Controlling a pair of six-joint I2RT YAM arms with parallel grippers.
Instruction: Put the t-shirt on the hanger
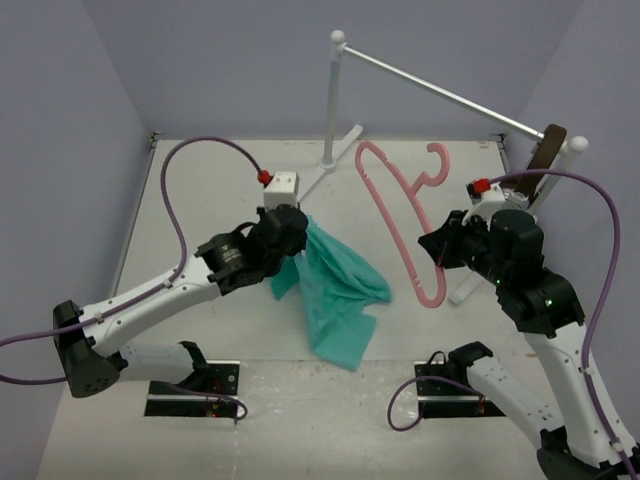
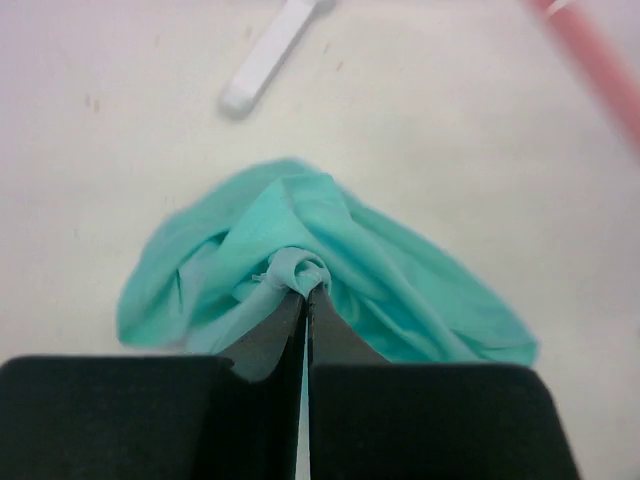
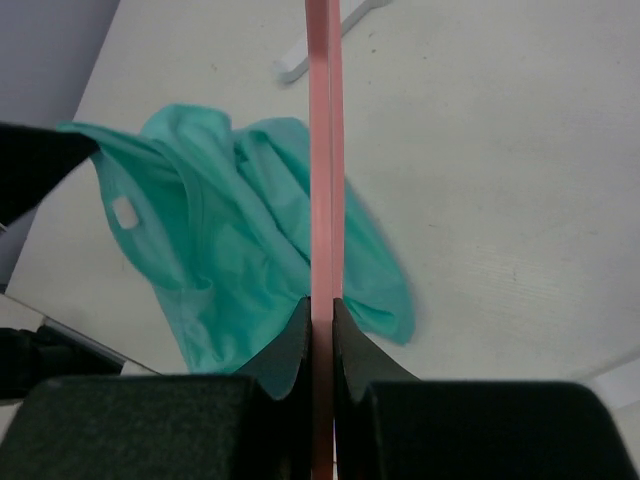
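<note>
The teal t-shirt (image 1: 345,285) is bunched and partly lifted, its lower right part lying toward the table. In the left wrist view my left gripper is shut on a gathered pinch of the t-shirt (image 2: 390,265). From the right wrist view, a corner of the t-shirt (image 3: 240,240) stretches up to the left fingertips. My right gripper (image 1: 440,255) is shut on the hook-side arm of the pink hanger (image 1: 385,205), holding it up to the right of the shirt. The hanger (image 3: 325,160) runs between the right fingers, edge-on. The left arm hides part of the shirt from above.
A white rack (image 1: 440,88) spans the back right, with its foot (image 1: 345,150) on the table behind the shirt. Bare table (image 1: 210,185) lies at the back left. A dark brown piece (image 1: 545,160) is on the rack's right end.
</note>
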